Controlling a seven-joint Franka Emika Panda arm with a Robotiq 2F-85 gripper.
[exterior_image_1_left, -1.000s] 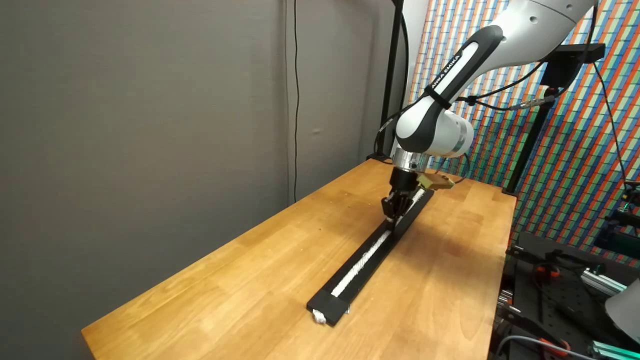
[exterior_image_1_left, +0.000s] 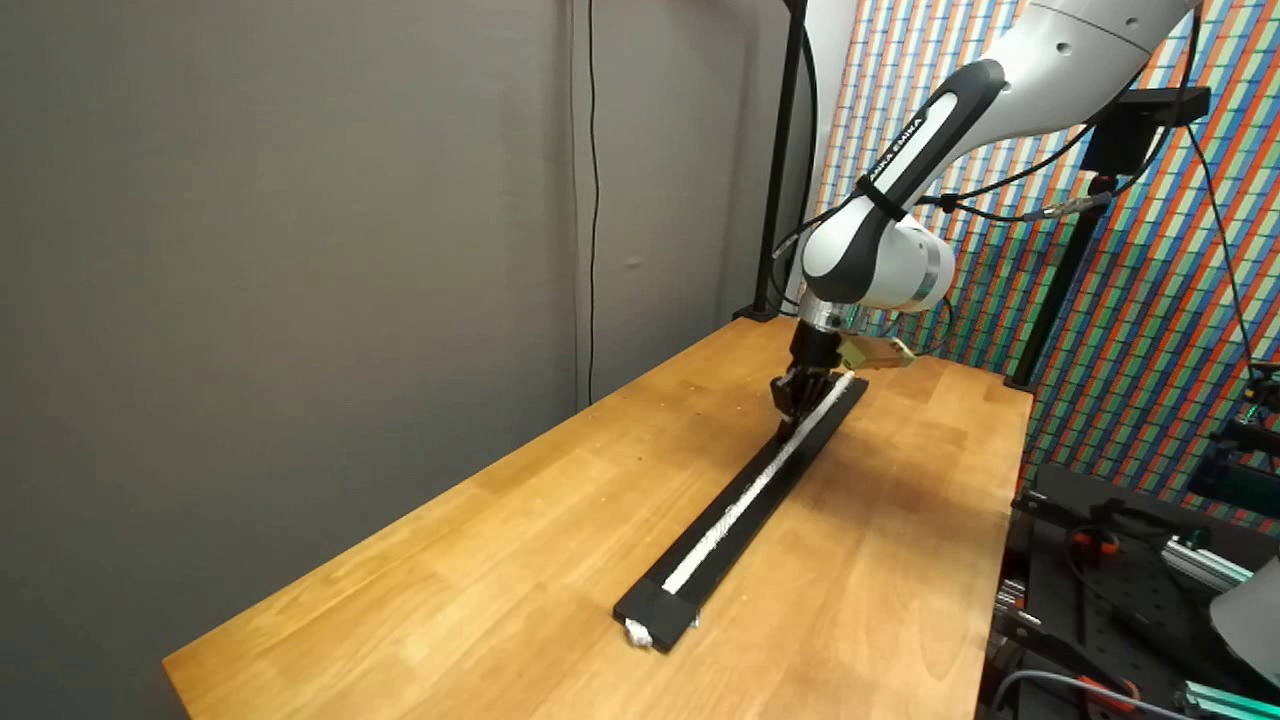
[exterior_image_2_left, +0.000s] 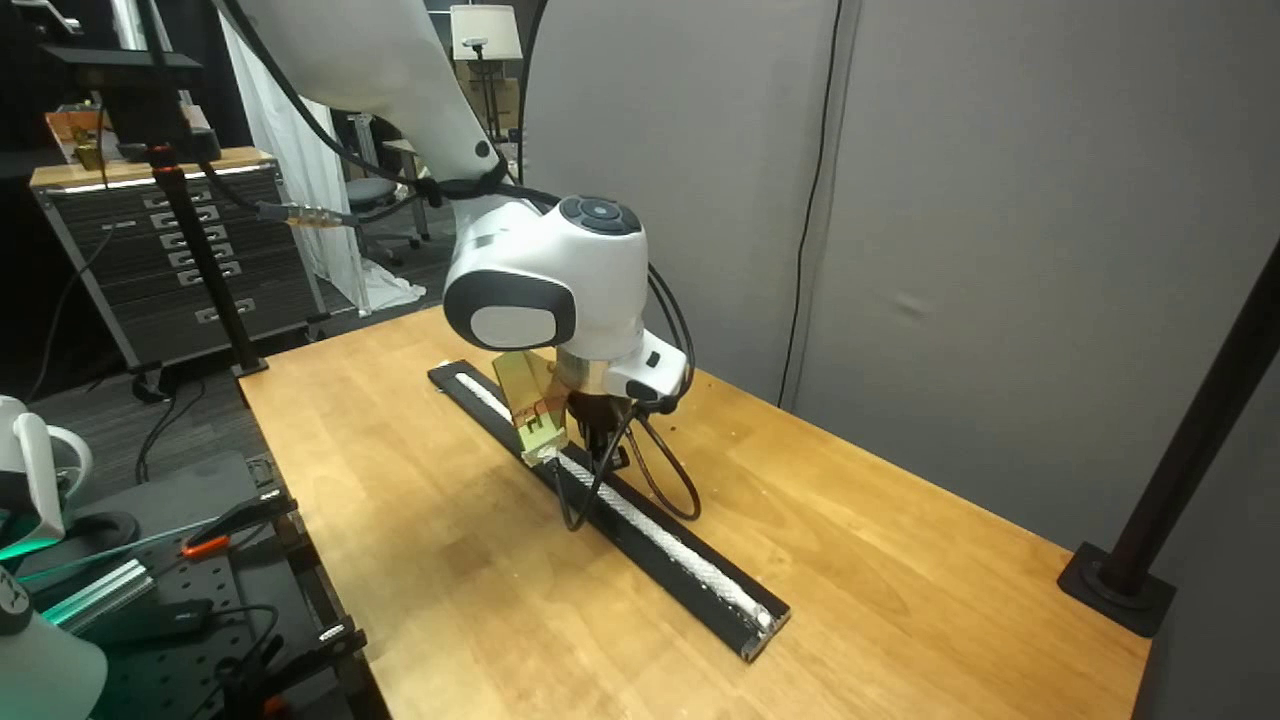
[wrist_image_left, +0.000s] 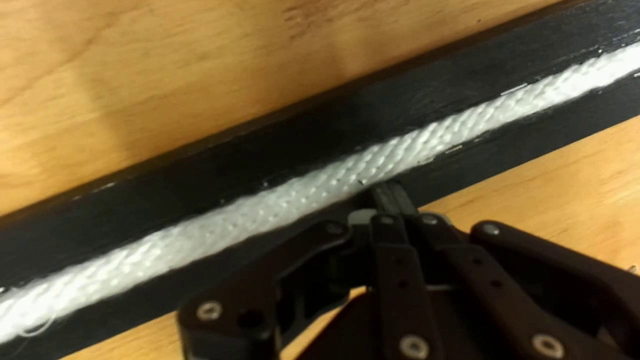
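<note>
A white braided rope (wrist_image_left: 318, 187) runs lengthwise along a long black board (wrist_image_left: 240, 150) lying on the wooden table. In exterior view 1 the rope (exterior_image_1_left: 732, 516) shows as a straight pale line down the board (exterior_image_1_left: 642, 594), with a small white end poking out at the near tip. My gripper is shut, its two fingertips together at the rope's lower edge in the wrist view. Nothing shows between them. From the side, the gripper (exterior_image_1_left: 786, 430) stands low over the far half of the board. Whether the tips touch the rope or the board I cannot tell.
Bare wooden table (exterior_image_1_left: 480, 540) lies on both sides of the board. A black post (exterior_image_2_left: 1134, 516) stands at a table corner, and a dark cart (exterior_image_2_left: 228, 588) with tools adjoins one edge. Cables (exterior_image_2_left: 672, 492) loop beside the wrist.
The arm has shifted slightly toward the far right in exterior view 1, and the fingertips have moved off the middle of the rope to its left side. Rope and board look unmoved.
</note>
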